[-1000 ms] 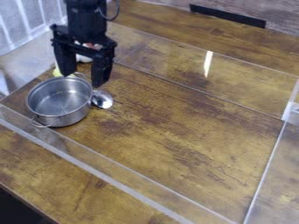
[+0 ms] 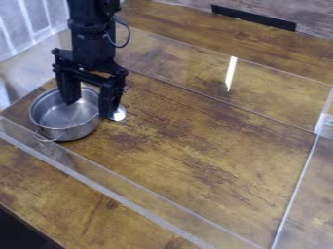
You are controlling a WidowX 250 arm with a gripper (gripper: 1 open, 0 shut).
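Note:
My black gripper (image 2: 92, 92) hangs low over a steel pot (image 2: 58, 124) at the left, its fingers reaching down into the pot's rim area; it is open, with nothing seen held. A shiny metal spoon or ladle (image 2: 117, 114) lies just right of the pot, partly hidden by the gripper.
The wooden table (image 2: 208, 156) is mostly clear to the right and front. Clear panels edge the left and right sides, and a dark strip lies at the back right.
The arm has come forward and down toward the pot, now covering its back rim and part of the spoon. The pot looks unmoved.

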